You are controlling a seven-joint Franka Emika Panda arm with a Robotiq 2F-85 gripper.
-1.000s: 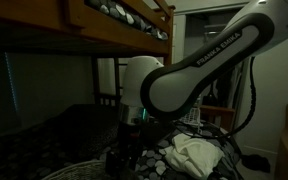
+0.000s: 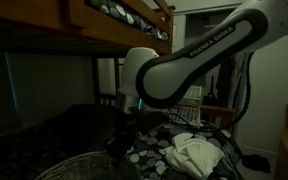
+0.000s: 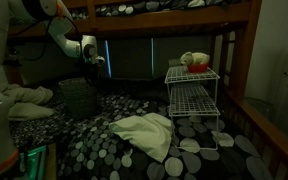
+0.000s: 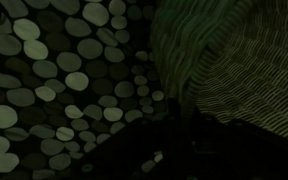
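A woven basket [image 4: 249, 75] fills the right of the wrist view. Its wall and rim run down between the dark fingers of my gripper, which looks shut on the rim; the dim light hides the exact contact. Exterior view 1 has only the top of the basket [image 2: 82, 168] at the bottom edge, beside the gripper [image 2: 124, 140]. From exterior view 2, the dark basket [image 3: 77, 100] is at the left, below the gripper [image 3: 96, 66].
A white cloth [image 3: 144, 134] lies crumpled on the dotted bedding [image 3: 199, 155]. Behind it stands a white wire rack [image 3: 192, 100] with a plush toy [image 3: 194, 58] and something red on top. A wooden bunk beam [image 2: 84, 28] runs overhead, close to the arm.
In exterior view 1, the basket shows higher and larger at the bottom edge. The arm has turned and moved up; the white cloth has stayed put.
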